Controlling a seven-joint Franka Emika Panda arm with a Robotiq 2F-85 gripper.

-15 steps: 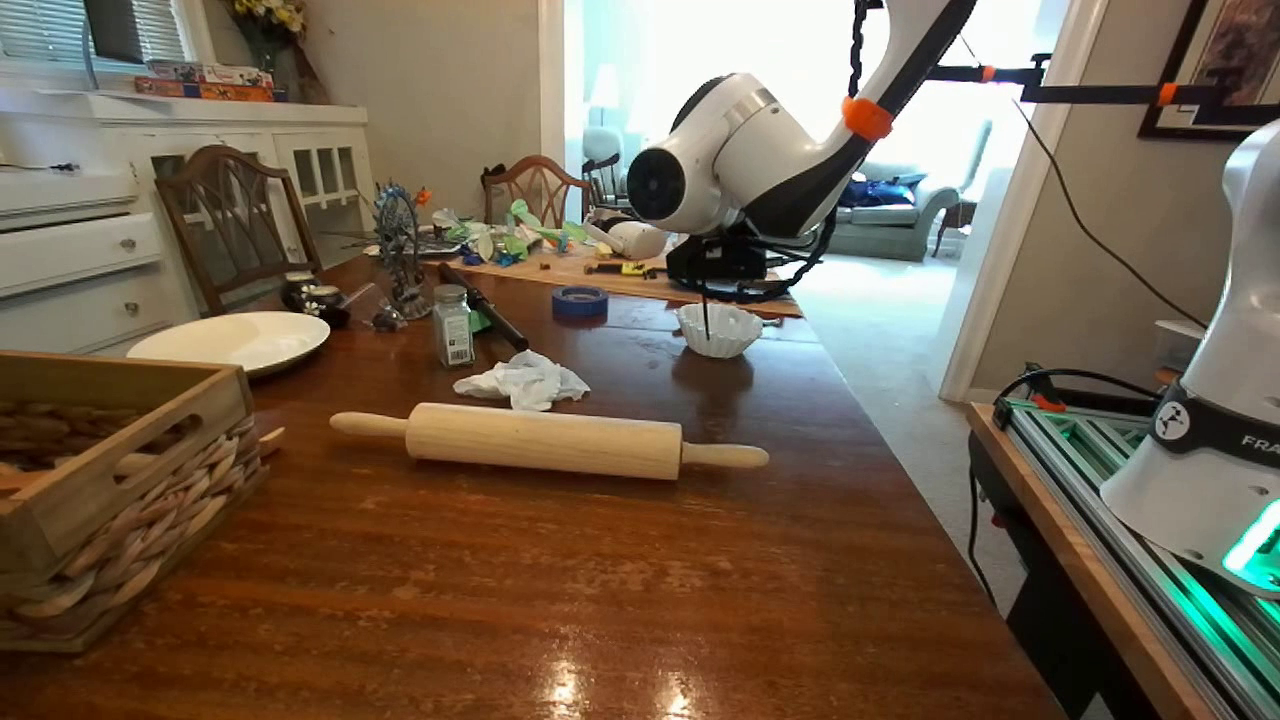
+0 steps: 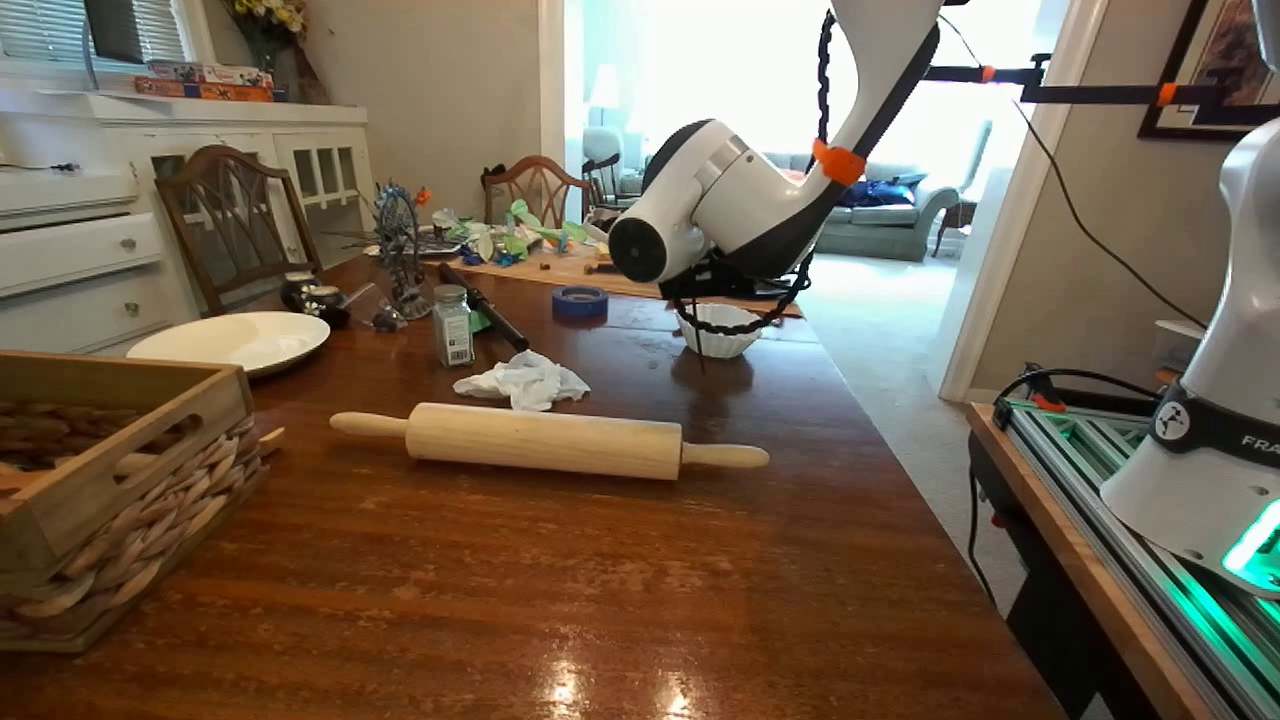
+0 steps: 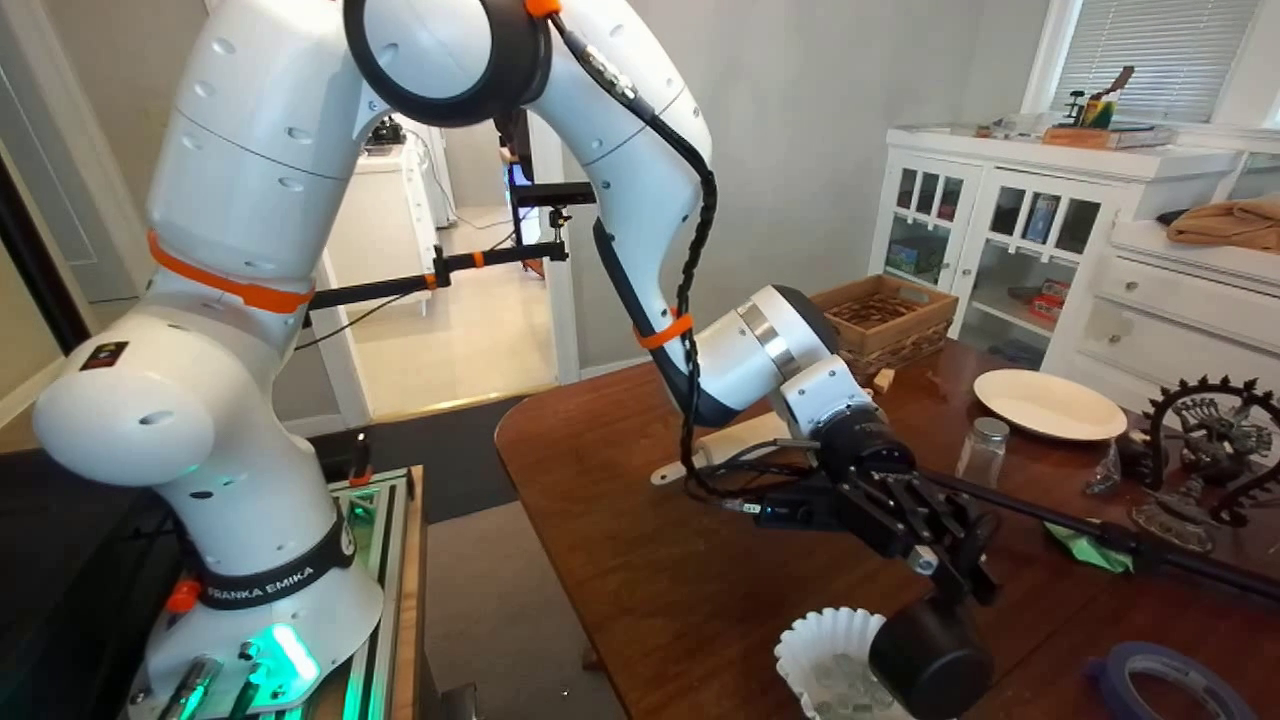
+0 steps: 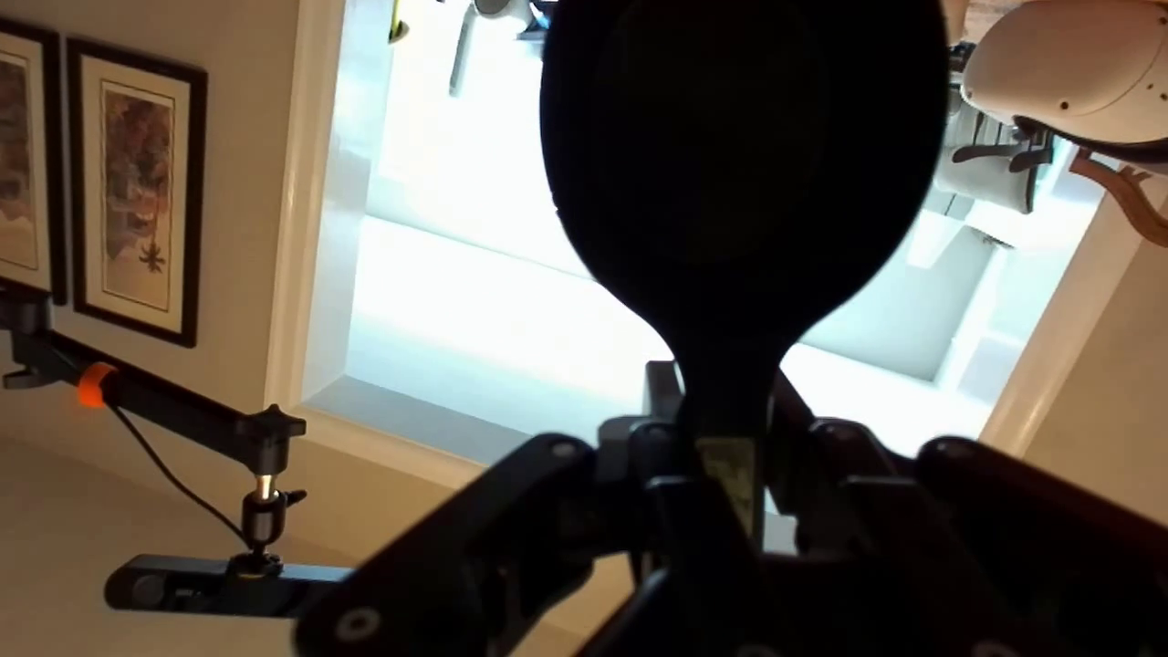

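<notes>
A black scoop-like utensil [image 4: 745,164] with a rounded head and narrow neck stands out dark in the wrist view. My gripper is shut on its neck. In exterior view 2 the scoop's black head [image 3: 930,660] hangs below the gripper [image 3: 956,574], overlapping the right side of a white fluted bowl [image 3: 798,654]. Something pale and clear lies inside the bowl, too indistinct to name. Exterior view 1 shows the bowl [image 2: 722,341] at the table's far right, with my wrist above it; the arm hides the gripper's fingers there.
A wooden rolling pin [image 2: 546,440] lies mid-table, with a crumpled white cloth [image 2: 528,382] behind it. Around them are a glass shaker [image 2: 453,326], blue tape [image 2: 579,301], a cream plate [image 2: 234,343] and a wicker basket [image 2: 156,528]. The front of the table is clear.
In exterior view 1 my arm and wrist have come lower and shifted left, closer to the bowl. The bowl and the other tabletop things stay put.
</notes>
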